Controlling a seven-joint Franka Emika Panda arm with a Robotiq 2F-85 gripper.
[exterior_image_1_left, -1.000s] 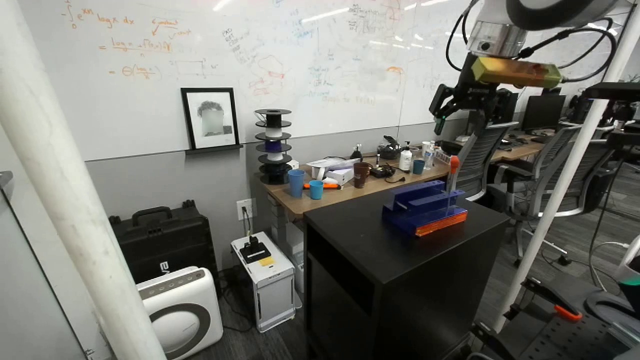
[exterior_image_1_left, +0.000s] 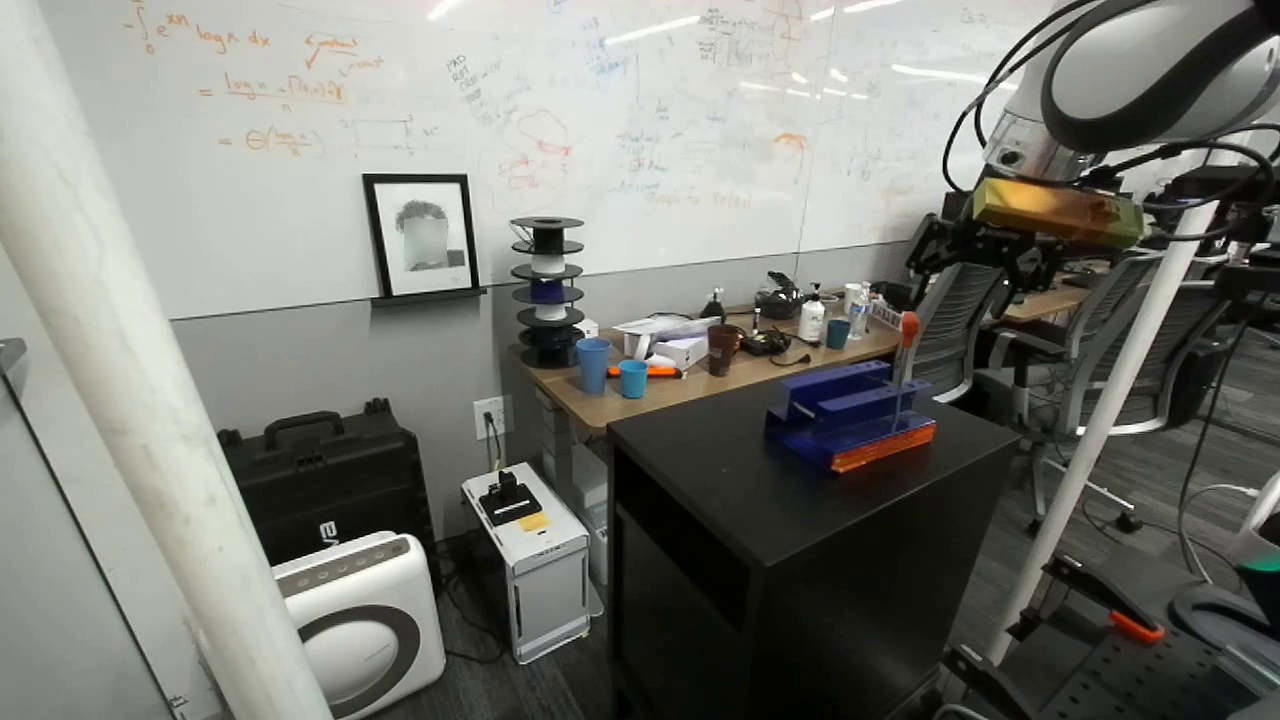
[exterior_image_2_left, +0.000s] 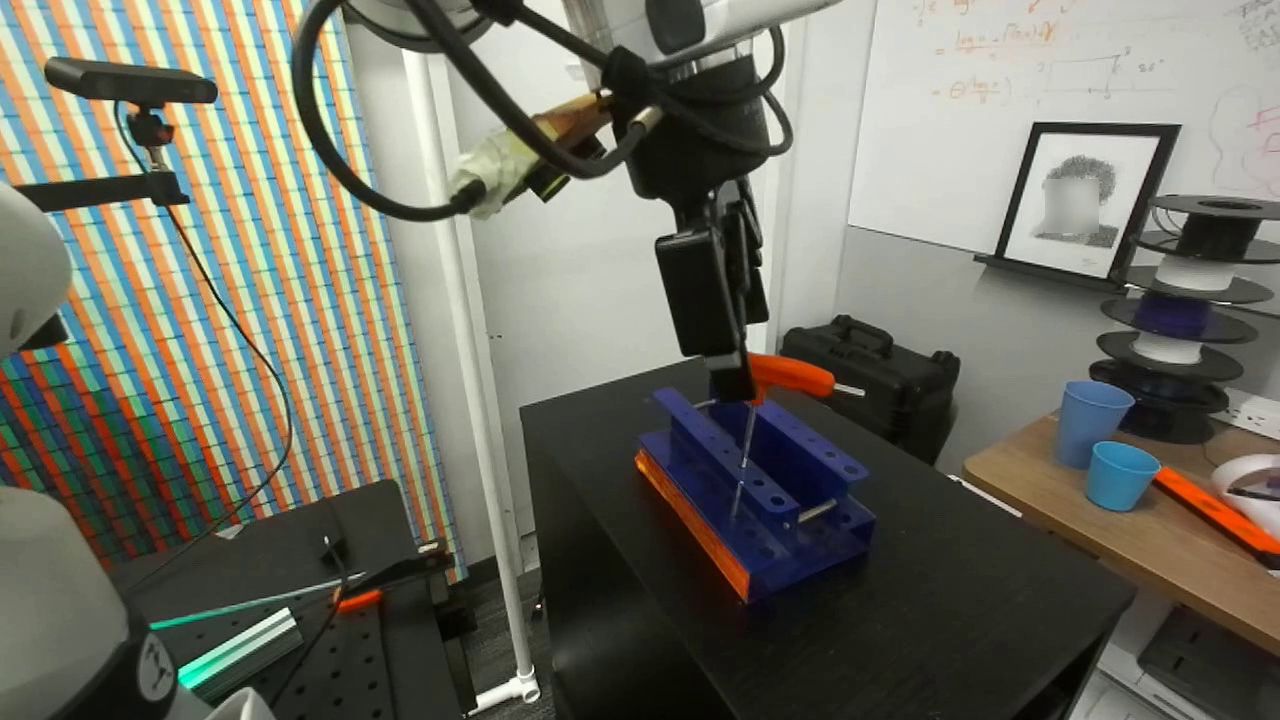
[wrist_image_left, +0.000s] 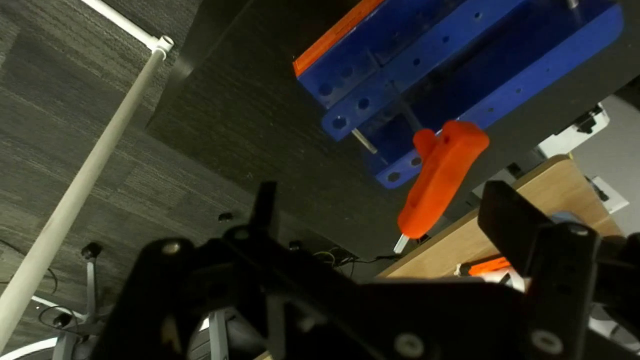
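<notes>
An orange-handled tool (exterior_image_2_left: 789, 376) with a thin metal shaft stands upright in the blue rack (exterior_image_2_left: 828, 456), which has an orange front strip and rows of holes. The rack rests on the black cabinet (exterior_image_1_left: 768, 516). My gripper (exterior_image_1_left: 967, 290) hangs above and to the right of the tool in exterior view 1, apart from it. From the wrist camera, the orange handle (wrist_image_left: 441, 180) appears between the spread fingers, nearer the right one, with nothing gripped. In exterior view 2 the black fingers (exterior_image_2_left: 708, 294) overlap the handle's left end, hiding part of it.
A wooden desk (exterior_image_1_left: 588, 402) with blue cups, a brown cup and bottles stands behind the cabinet. White pipes (exterior_image_1_left: 1110, 408) rise beside the workspace. The cabinet top left of the rack is bare in exterior view 1.
In exterior view 1 my gripper has shifted right and somewhat lower, with the arm. The rack and the orange-handled tool have stayed where they were.
</notes>
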